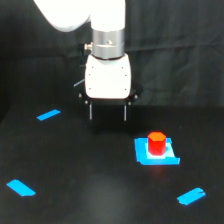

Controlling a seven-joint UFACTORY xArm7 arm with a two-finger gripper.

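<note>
A small red block (156,140) with a faceted outline sits on a white and blue base (172,158) on the dark table, right of centre. Up and to the left of it hangs my gripper (108,114), pointing down below the white hand (108,77). Its two thin dark fingers stand wide apart, so it looks open, and nothing shows between them. A clear gap separates the gripper from the red block.
Blue strips lie on the black surface: one at the far left (48,115), one at the front left (20,188) and one at the front right (191,196). The middle and front of the table are otherwise bare. Dark curtains hang behind.
</note>
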